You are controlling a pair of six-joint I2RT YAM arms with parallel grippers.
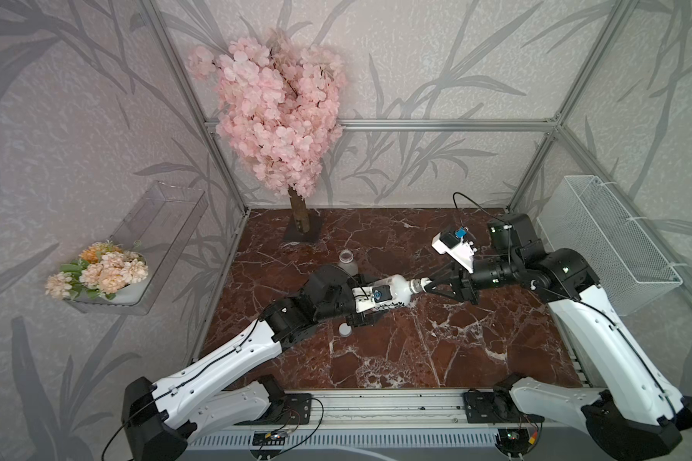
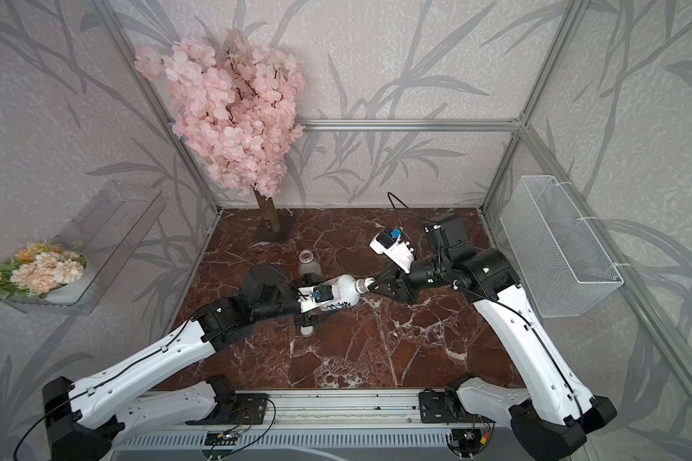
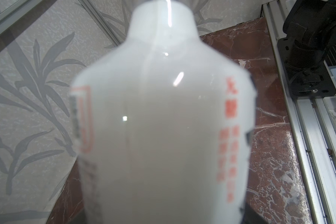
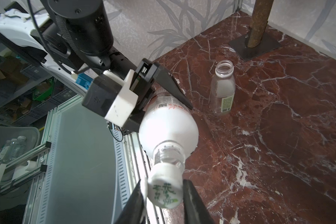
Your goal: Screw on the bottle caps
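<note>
A white bottle (image 3: 164, 123) with red lettering lies about sideways above the table, my left gripper (image 1: 384, 295) shut around its body. The bottle's neck points towards the right arm. My right gripper is shut on a white cap (image 4: 165, 183), which sits in line with the clear neck (image 4: 169, 152), at its mouth. How far the cap is threaded cannot be told. Behind them stands an uncapped clear bottle (image 4: 222, 91), upright on the table. A second white cap (image 1: 344, 329) lies on the marble near the left gripper.
A pink blossom tree (image 1: 298, 219) stands at the back left of the marble table. A wire basket (image 1: 607, 246) hangs on the right wall, a clear shelf with flowers (image 1: 157, 253) on the left. Free table lies front right.
</note>
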